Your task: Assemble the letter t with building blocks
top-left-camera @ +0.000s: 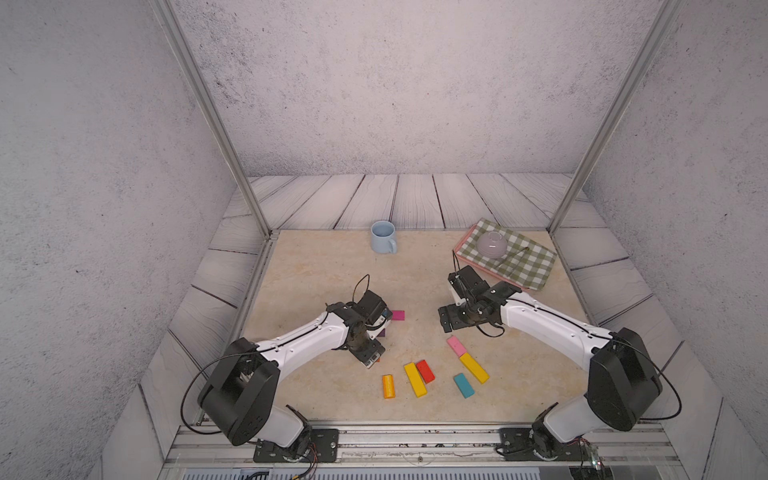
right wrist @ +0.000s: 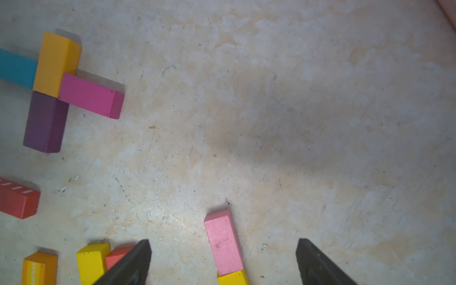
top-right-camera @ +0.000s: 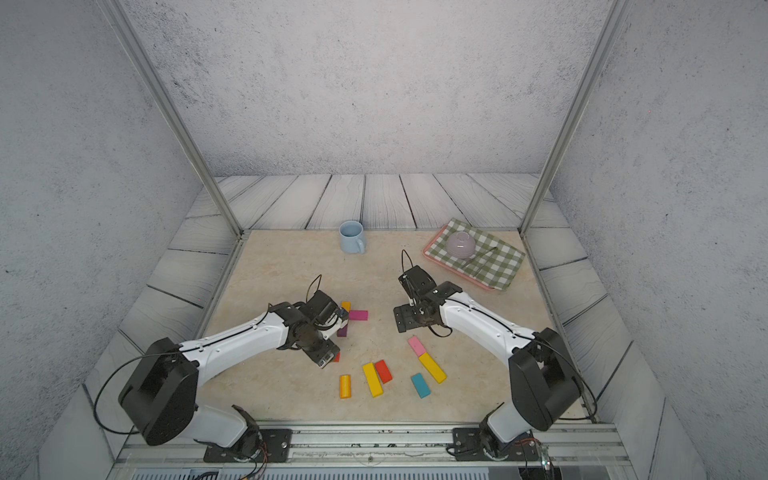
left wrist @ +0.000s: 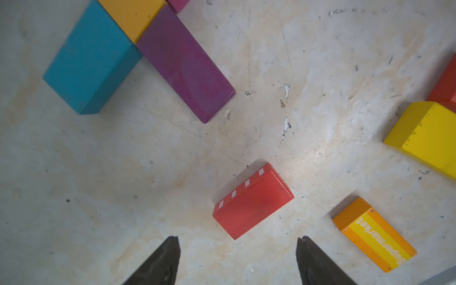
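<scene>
A cluster of blocks forms a cross-like shape: teal (left wrist: 90,61), orange (right wrist: 54,61), purple (left wrist: 185,66) and magenta (right wrist: 90,95). My left gripper is open above a lone red block (left wrist: 251,204), with nothing between its fingers. My right gripper is open and raised over the table, near a pink block (right wrist: 220,239) and the long yellow block (top-left-camera: 474,367) end to end with it.
Near the front lie an orange block (top-left-camera: 389,386), a yellow block (top-left-camera: 415,379), a red block (top-left-camera: 425,369) and a teal block (top-left-camera: 464,385). A mug (top-left-camera: 382,240) and a tray with checked cloth (top-left-camera: 528,268) stand behind.
</scene>
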